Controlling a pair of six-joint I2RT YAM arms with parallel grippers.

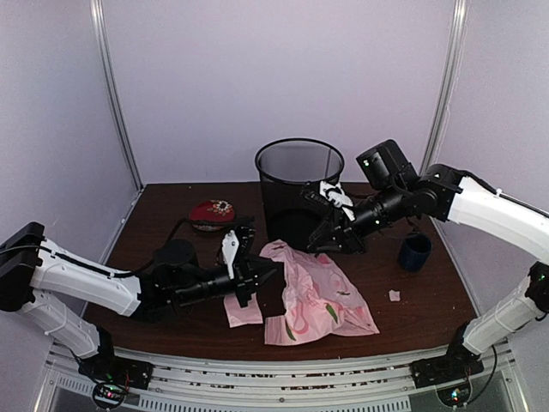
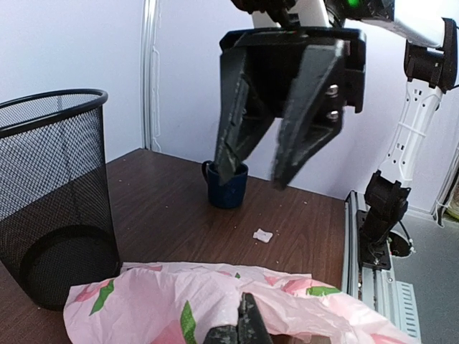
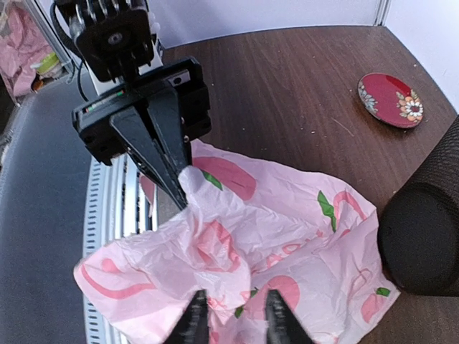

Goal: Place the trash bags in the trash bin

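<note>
A pink plastic bag with green and red print (image 1: 322, 300) hangs loosely bunched over the table, in front of the black mesh bin (image 1: 300, 156). In the right wrist view my left gripper is shut with a fold of the bag (image 3: 301, 244) pinched at its fingertips. My right gripper is above the bag, fingers apart with nothing between them in the left wrist view. A smaller flat pink piece (image 1: 243, 312) shows below the left gripper; whether it is a separate bag cannot be told.
The dark blue mug (image 1: 414, 251) stands at the right, with a pale scrap (image 1: 395, 295) in front of it. At the back left lies a red flowered dish (image 1: 212, 212). The bin stands upright with its open top facing up.
</note>
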